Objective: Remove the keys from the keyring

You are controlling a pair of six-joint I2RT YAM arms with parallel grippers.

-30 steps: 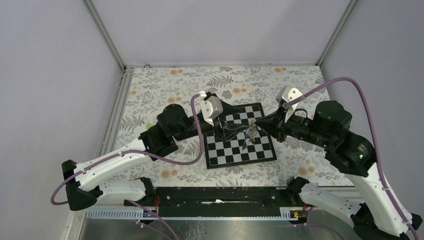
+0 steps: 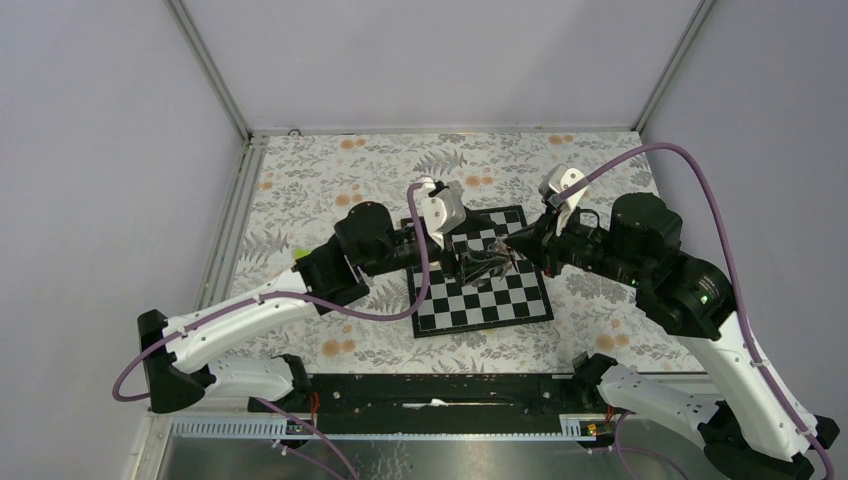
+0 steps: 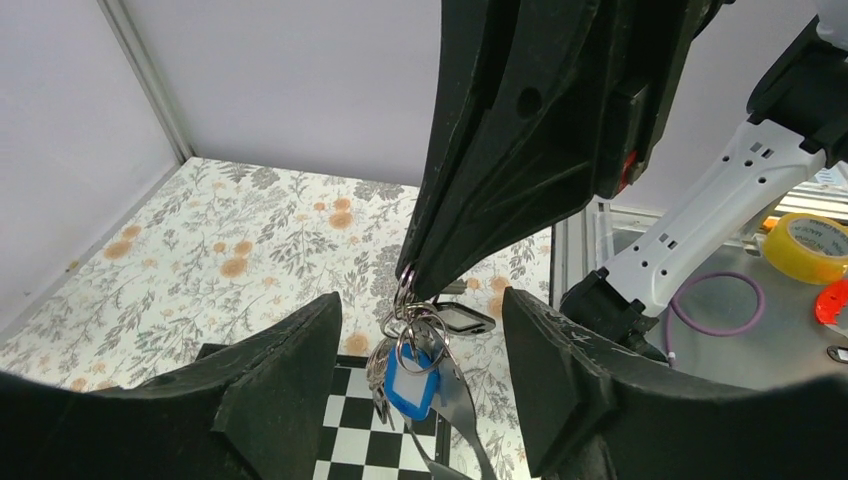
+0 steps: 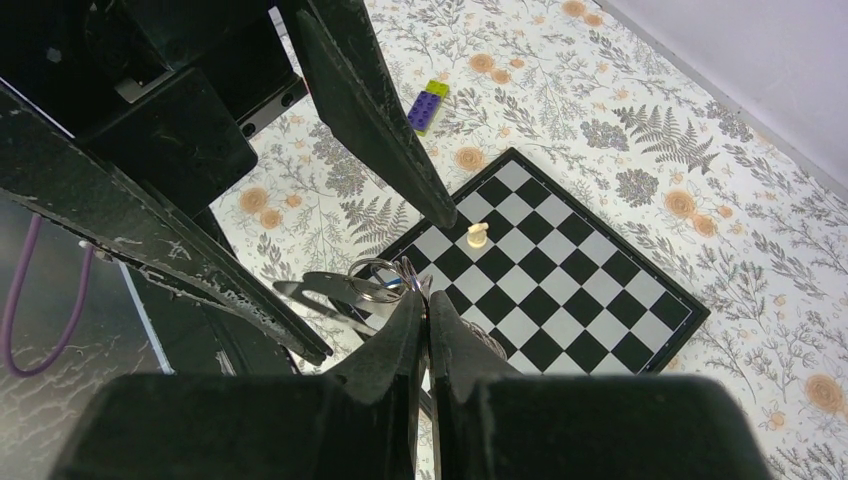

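From my right gripper, shut on the keyring, hangs a bunch of keys. In the left wrist view the metal keyring [image 3: 424, 345] hangs just under the right gripper's tips [image 3: 420, 285]. Below it dangle a key with a blue head [image 3: 410, 390] and several silver keys [image 3: 455, 400]. My left gripper is open, its two fingers standing on either side of the bunch with gaps between. In the right wrist view, the left gripper reaches in from the upper left, around the keys. From the top, both grippers meet above the board.
A checkered board [image 2: 480, 318] lies beneath the grippers, with a small cream piece [image 4: 477, 236] on it. A purple and green brick [image 4: 427, 108] lies beyond the board. Yellow tape [image 3: 808, 247] is far off to the right. Floral cloth around the board is mostly clear.
My left gripper has moved right, so its fingers now straddle the keys. The right gripper has shifted slightly left with the bunch, still holding it.
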